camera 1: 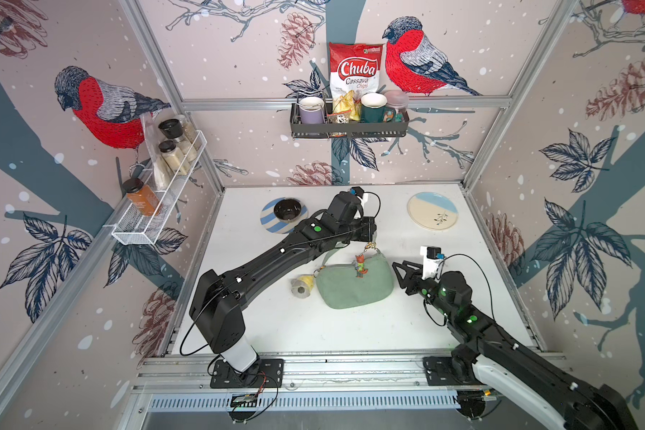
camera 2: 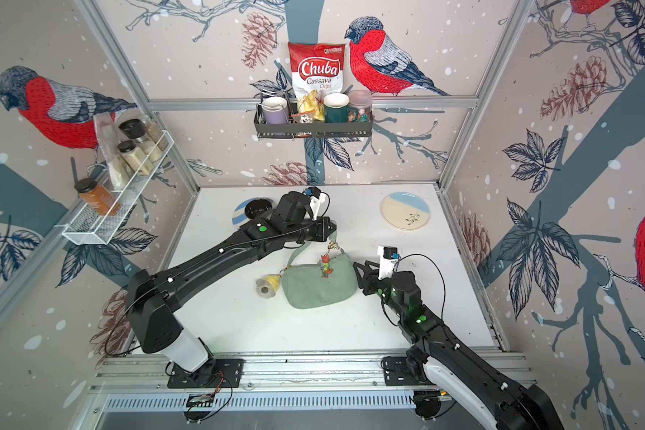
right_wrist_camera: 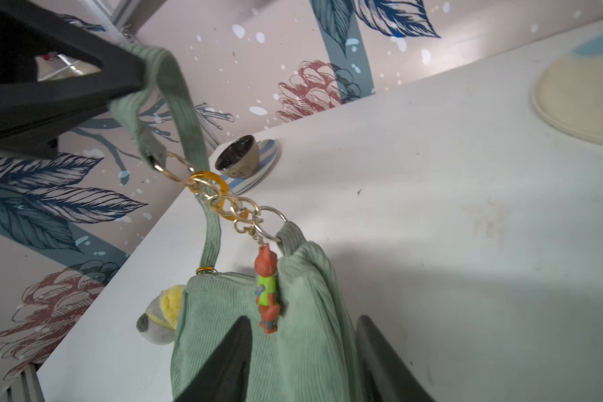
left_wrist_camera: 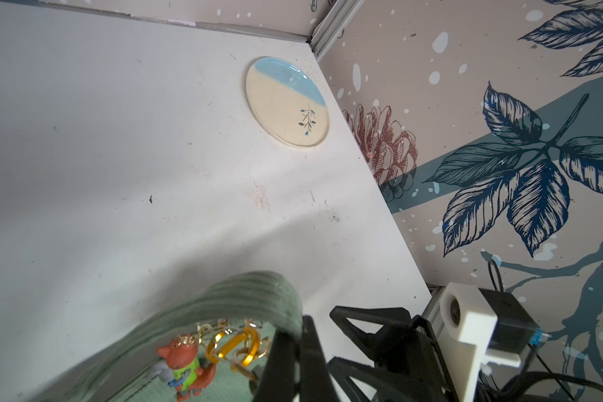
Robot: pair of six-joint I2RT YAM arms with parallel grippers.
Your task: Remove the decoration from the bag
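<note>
The green bag (camera 1: 351, 286) is at the table's middle, its strap raised in my left gripper (camera 1: 365, 236), whose fingers are shut on it. A fox-like figurine decoration hangs from a gold chain clipped near the bag's right strap ring, also seen in the left wrist view beside the strap (left_wrist_camera: 234, 294). My right gripper (camera 1: 401, 276) stands just right of the bag; its fingertips, blurred at the bottom of the right wrist view, are apart, below the decoration, with nothing clearly between them.
A yellow-grey plush item (camera 1: 301, 286) lies left of the bag. A striped plate with a dark bowl (camera 1: 287, 209) is at back left, a round plate (camera 1: 432, 208) at back right. Shelves hang on the walls. The front table is clear.
</note>
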